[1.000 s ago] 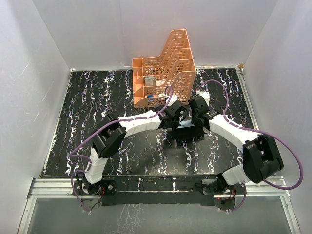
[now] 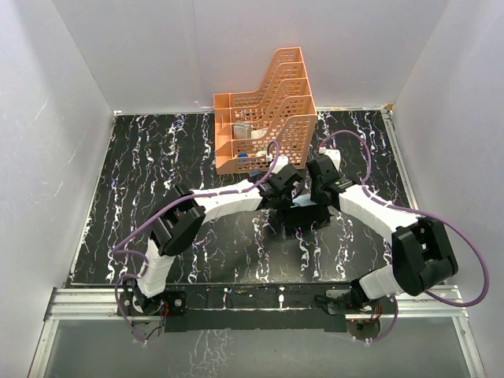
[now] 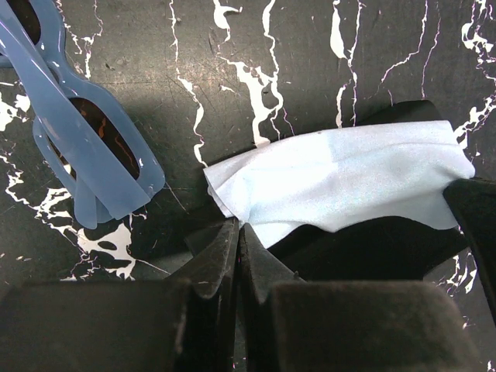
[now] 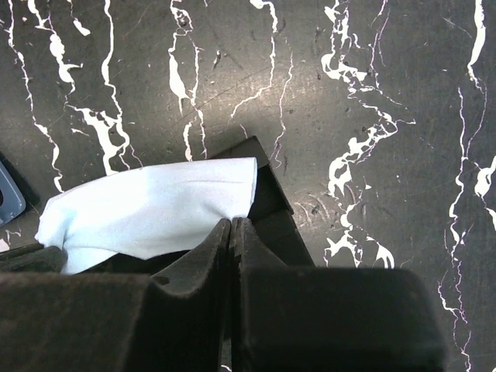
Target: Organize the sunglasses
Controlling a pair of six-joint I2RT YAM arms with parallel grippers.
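A pale blue-white cloth (image 3: 333, 174) is stretched over a black case (image 4: 275, 194) on the table. My left gripper is shut on the cloth's left end, where creases run into the fingertips. At the opposite end, my right gripper is shut on the cloth near its corner. Blue-framed sunglasses (image 3: 101, 132) with dark lenses lie folded at the left of the left wrist view, apart from the case. A bit of their frame (image 4: 9, 194) shows at the right wrist view's left edge. In the top view the arms hide much of the cloth (image 2: 302, 200).
An orange stepped organizer (image 2: 276, 110) stands at the back of the table, with a few small items inside. It is close behind both grippers. The black, white-veined tabletop (image 2: 142, 197) is bare on the left, and pale walls enclose the table.
Both arms have stayed nearly still, with only a slight shift of my left gripper to the right and toward the front and a very slight sinking of my right gripper. The cloth remains stretched between the grippers.
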